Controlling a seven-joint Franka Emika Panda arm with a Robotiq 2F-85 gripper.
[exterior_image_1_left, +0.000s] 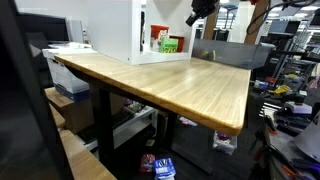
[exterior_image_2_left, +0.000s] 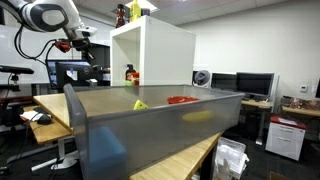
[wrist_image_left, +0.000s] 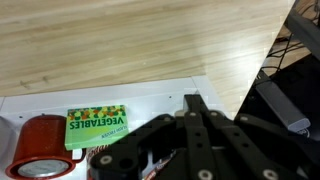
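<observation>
My gripper enters the wrist view from the lower right as one dark tapered shape; it looks shut, with nothing visible between its fingers. In exterior view 1 the gripper (exterior_image_1_left: 192, 19) is high above the table's far side, at the top edge. A green box marked VEGETABLES (wrist_image_left: 97, 125) stands on the white shelf (wrist_image_left: 150, 101), left of the gripper. Beside that box is a red mug (wrist_image_left: 42, 140), cut off by the view's lower edge. Both also show in exterior view 1, the green box (exterior_image_1_left: 180, 43) in front of the red mug.
The wooden tabletop (exterior_image_1_left: 200, 85) is bare in front of the shelf. A white shelf unit (exterior_image_2_left: 165, 52) rises at the back, with bottles on top. A grey tray (exterior_image_2_left: 150, 133) in the foreground of exterior view 2 holds a yellow piece (exterior_image_2_left: 140, 105) and a red item (exterior_image_2_left: 182, 100).
</observation>
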